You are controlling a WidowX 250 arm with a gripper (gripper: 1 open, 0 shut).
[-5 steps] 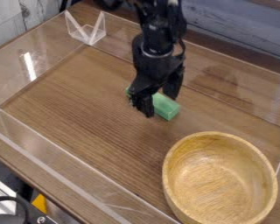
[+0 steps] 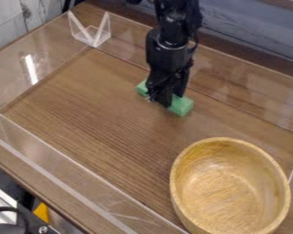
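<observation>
My black gripper (image 2: 165,89) reaches down from the top centre over a green block (image 2: 179,107) lying on the wooden surface. The fingers are at the block's middle and hide part of it. Whether they grip it I cannot tell.
A large pale wooden bowl (image 2: 231,196) stands at the lower right. A clear angular object (image 2: 91,29) sits at the back left. The left and middle of the wooden surface (image 2: 81,119) are otherwise clear.
The gripper's fingers have drawn closer together over the green block, and more of the block's left end shows than a second ago.
</observation>
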